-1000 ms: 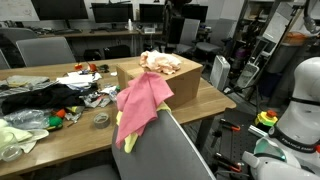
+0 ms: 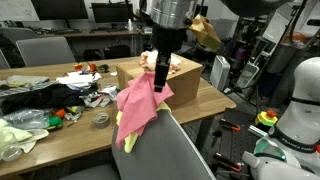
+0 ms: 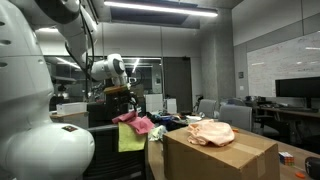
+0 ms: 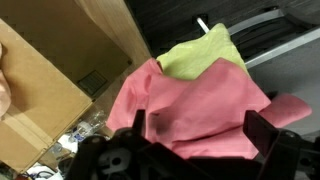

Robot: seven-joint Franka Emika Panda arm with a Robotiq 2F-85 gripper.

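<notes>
A pink cloth (image 2: 140, 104) is draped over the top of a dark grey chair back (image 2: 165, 152). Beneath it a yellow-green cloth (image 4: 200, 52) shows in the wrist view; in exterior view 2 the yellow cloth (image 3: 130, 138) hangs below the pink one (image 3: 138, 124). My gripper points down at the pink cloth, its two dark fingertips wide apart and open, with pink fabric visible in the gap below. From exterior view 1, a finger (image 2: 160, 76) overlaps the cloth's upper right edge; whether it touches cannot be told.
A cardboard box (image 3: 225, 155) with a peach cloth (image 3: 212, 132) on top stands beside the chair. The wooden table (image 2: 80, 143) carries tape rolls, cables, tools and a pale green cloth (image 2: 15, 136) at its left. Its front middle is mostly bare.
The arm has come down from above the box toward the chair, bringing the gripper to the pink cloth. Both cloths lie as before.
</notes>
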